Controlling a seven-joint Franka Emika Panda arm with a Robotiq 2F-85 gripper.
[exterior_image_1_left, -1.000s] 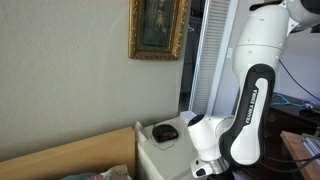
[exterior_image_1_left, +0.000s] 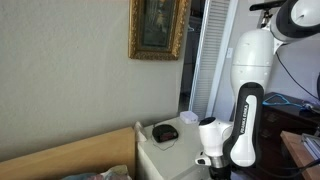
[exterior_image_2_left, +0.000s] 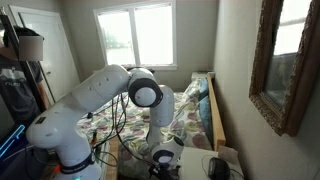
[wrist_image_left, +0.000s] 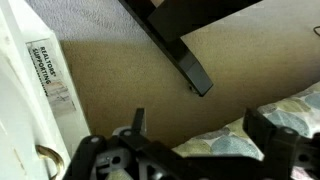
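Observation:
My gripper stands open at the bottom of the wrist view, with its dark fingers (wrist_image_left: 255, 126) wide apart and nothing between them. Beyond it spreads a bare tan surface (wrist_image_left: 135, 85), apparently the floor. A long black piece (wrist_image_left: 185, 58) runs diagonally into this space from the top, apart from the fingers. In exterior view 1 the arm's wrist (exterior_image_1_left: 212, 132) points downward near the bottom edge. The fingertips are hard to make out in both exterior views.
At the wrist view's left is a white panel (wrist_image_left: 20, 110) with a printed label (wrist_image_left: 52, 75). Patterned bedding (wrist_image_left: 225, 142) lies at lower right. A dark rounded object (exterior_image_1_left: 165, 132) rests on a white surface (exterior_image_1_left: 172, 158). A wooden headboard (exterior_image_1_left: 70, 157) lines the wall.
The arm's large white link has shifted lower in exterior view 1. Its wrist has moved slightly right since about a second ago. The surrounding objects have stayed in place.

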